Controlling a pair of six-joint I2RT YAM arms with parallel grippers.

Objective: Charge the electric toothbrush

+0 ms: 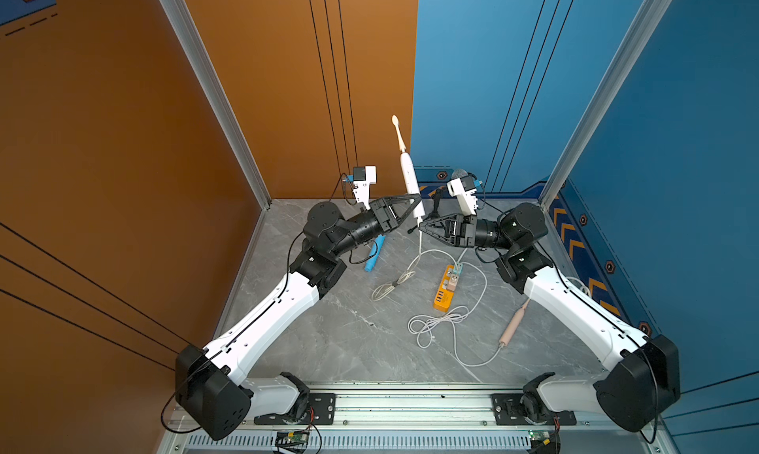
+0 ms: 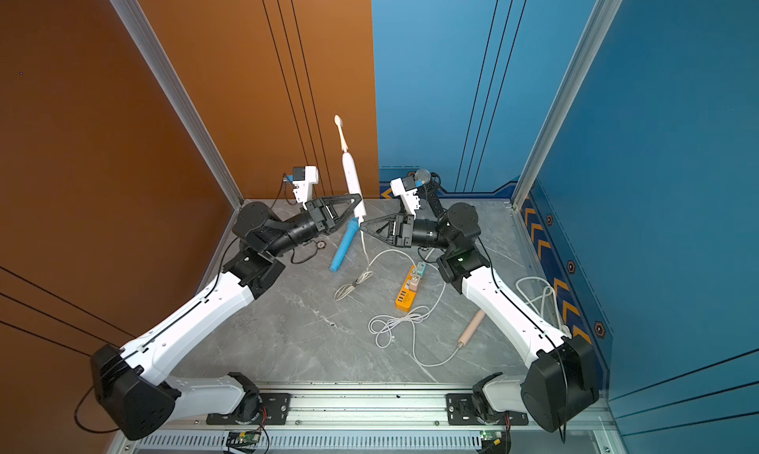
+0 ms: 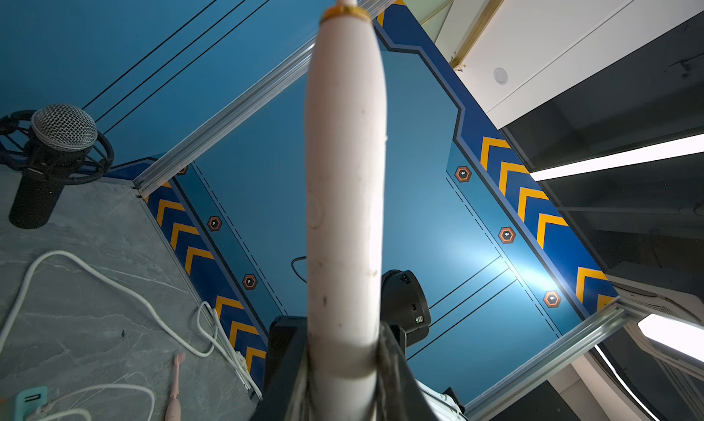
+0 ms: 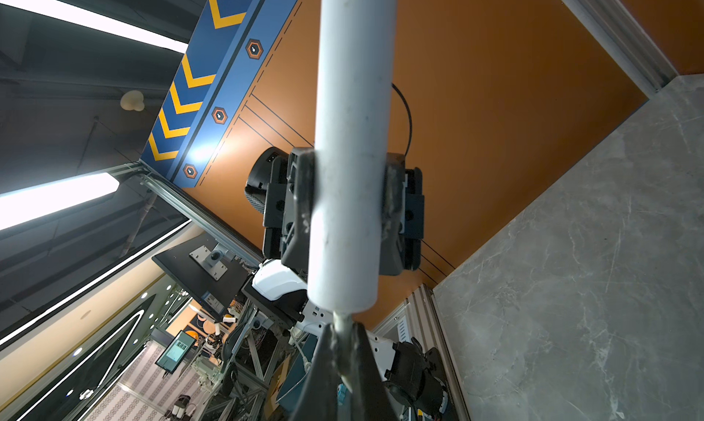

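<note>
A white electric toothbrush (image 1: 407, 169) (image 2: 348, 173) (image 3: 344, 164) (image 4: 348, 127) stands upright in midair, brush head up, with my left gripper (image 1: 413, 201) (image 2: 352, 201) shut on its handle. My right gripper (image 1: 421, 225) (image 2: 364, 227) is just below its base, shut on the thin white plug or cable end (image 4: 342, 322) at the bottom of the handle. The white cable runs down from there to coils on the table (image 1: 300, 343). An orange power strip (image 1: 441, 296) (image 2: 404, 297) with adapters on it lies below.
A blue cylindrical object (image 2: 342, 248) lies behind left. A pink toothbrush (image 1: 510, 327) (image 3: 174, 399) with a cord lies at front right. A black microphone (image 3: 40, 186) stands at the back. The table's front left is clear.
</note>
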